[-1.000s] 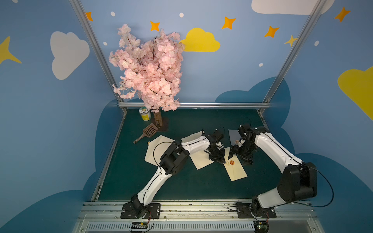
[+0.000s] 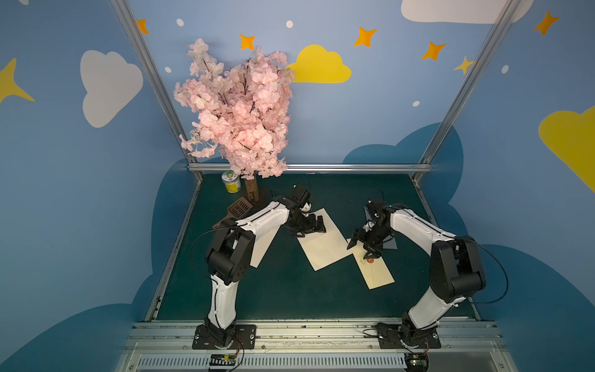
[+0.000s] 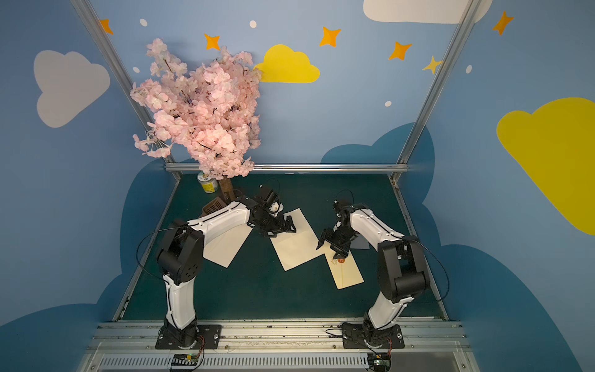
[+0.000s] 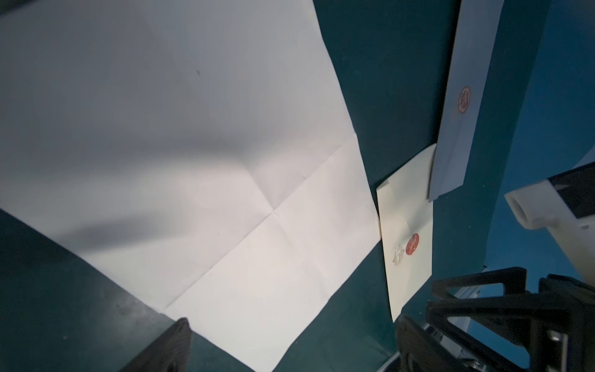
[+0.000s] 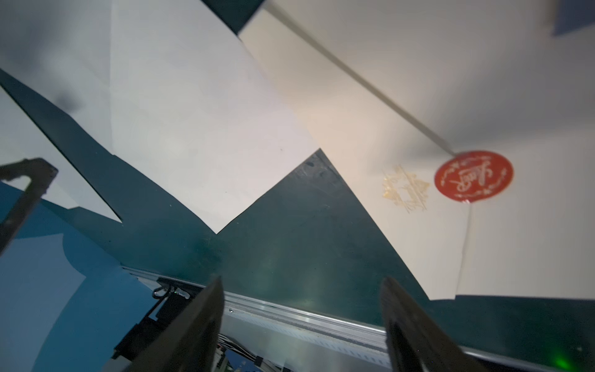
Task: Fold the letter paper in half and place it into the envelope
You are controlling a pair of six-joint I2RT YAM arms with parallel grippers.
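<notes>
A cream letter paper [image 2: 325, 251] lies flat and unfolded mid-table, with crossing crease lines plain in the left wrist view. Its right corner meets the cream envelope [image 2: 376, 276], which carries a red seal [image 5: 474, 176]. Over the upper part of the paper hovers my left gripper [image 2: 322, 228], open and empty. My right gripper [image 2: 359, 246] is above the envelope's upper end, close to the paper's right corner; its fingers [image 5: 406, 328] stand apart with nothing between them. A second pale sheet [image 3: 226, 248] lies to the left, partly under the left arm.
A grey-blue envelope [image 4: 461, 117] lies behind the cream one, partly under the right arm. At the back left stand a brown slotted scoop [image 2: 240, 207], a tin [image 2: 231, 182] and a pink blossom tree [image 2: 248, 111]. The table's front strip is clear.
My left arm has swung left and back, from beside the envelope to over the paper's upper part. The right gripper has moved left toward the paper's corner. Paper and envelope look unmoved.
</notes>
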